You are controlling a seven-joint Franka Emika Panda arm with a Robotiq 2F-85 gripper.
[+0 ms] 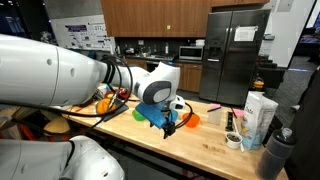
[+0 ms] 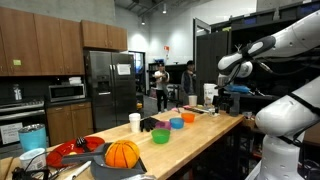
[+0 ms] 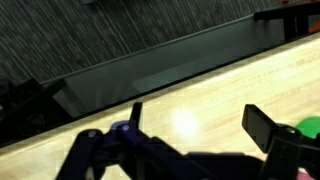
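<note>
My gripper is open over the table's edge in the wrist view, its dark fingers apart and nothing between them. Bare pale wood of the table (image 3: 185, 122) shows below it, and part of a green bowl (image 3: 309, 127) appears at the right. In exterior view 1 the gripper (image 1: 166, 127) hangs above the near part of the table. Farther along the tabletop, exterior view 2 shows a green bowl (image 2: 161, 136), an orange bowl (image 2: 176, 123), a blue bowl (image 2: 188, 117) and an orange ball (image 2: 124, 155).
A dark bottle (image 1: 275, 155), a large carton (image 1: 258, 118) and a white cup (image 1: 233, 140) stand at the table's right end in exterior view 1. A red plate (image 2: 78, 147) lies to the left of the ball in exterior view 2. Much of the near tabletop is clear.
</note>
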